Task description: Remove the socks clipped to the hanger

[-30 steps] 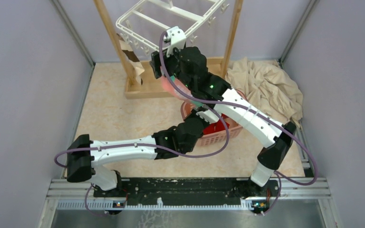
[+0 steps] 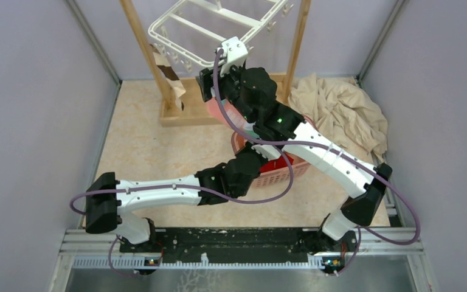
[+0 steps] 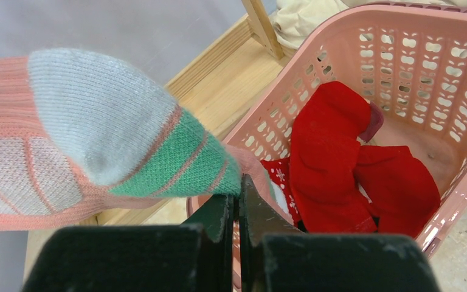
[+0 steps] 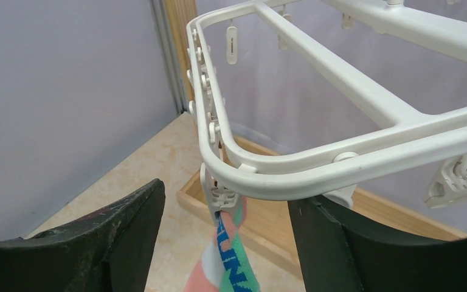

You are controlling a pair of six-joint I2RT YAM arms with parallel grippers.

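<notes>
A pink sock with light-blue and green patches (image 3: 127, 121) stretches toward the upper left in the left wrist view. At its pinched end my left gripper is shut on the fabric. In the right wrist view, a striped pink, green and blue sock (image 4: 234, 261) hangs from a white clip (image 4: 221, 196) at the corner of the white hanger (image 4: 267, 179); it looks like the same sock. My right gripper stands part open, its fingers either side of that clip and apart from it, nothing gripped. A beige-and-brown sock (image 2: 170, 76) hangs at the hanger's left.
Below the left gripper, a pink basket (image 3: 340, 30) holds red socks (image 3: 331, 164). Wooden posts (image 2: 297, 52) and a wooden base (image 2: 188, 115) surround the hanger. Beige cloth (image 2: 340, 112) lies at the back right. The floor at left is clear.
My right gripper shifted a little to the right near the hanger's front edge. The left arm has barely moved.
</notes>
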